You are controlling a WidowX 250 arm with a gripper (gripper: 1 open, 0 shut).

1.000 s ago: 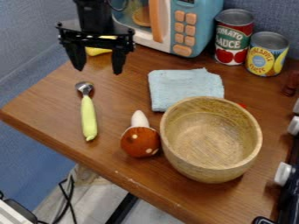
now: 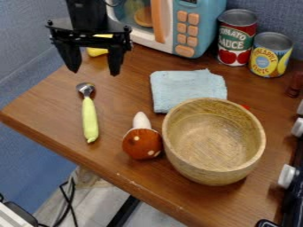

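Observation:
The black gripper (image 2: 94,60) hangs open at the upper left of the table, with a yellow object (image 2: 101,49) partly hidden behind it. Below it lie a spoon with a pale green handle (image 2: 90,120), a toy mushroom (image 2: 142,144) with a red-brown cap, a wooden bowl (image 2: 213,168) at the lower right, and a folded light blue cloth (image 2: 186,87) in the middle.
A toy microwave (image 2: 190,27) stands at the back, with a tomato sauce can (image 2: 236,40) and a yellow-labelled can (image 2: 270,58) to its right. Black items with white caps line the right edge. The table's left part (image 2: 48,111) is otherwise clear.
The gripper has shifted slightly to the left over the last second. The objects on the table have not moved.

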